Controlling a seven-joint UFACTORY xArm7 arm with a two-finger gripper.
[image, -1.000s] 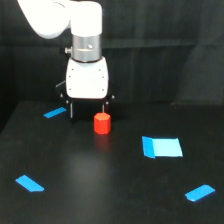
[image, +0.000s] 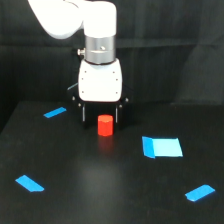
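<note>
A small red block (image: 105, 125) stands on the dark table in the middle of the camera view. My white gripper (image: 102, 114) comes down from above, just behind or over the block. Its dark fingers are spread wide, one to the left of the block and one to its right, with gaps on both sides. Whether the fingertips reach down to the block's level cannot be told from this angle.
To the right lies a pale cyan square (image: 167, 147) with a bluer strip along its left side. Blue tape marks lie at the front left (image: 30, 184), front right (image: 200, 192) and back left (image: 55, 112). The front middle of the table is clear.
My gripper has moved to the right and slightly lower, so its open fingers now flank the red block. The block appears very slightly further right.
</note>
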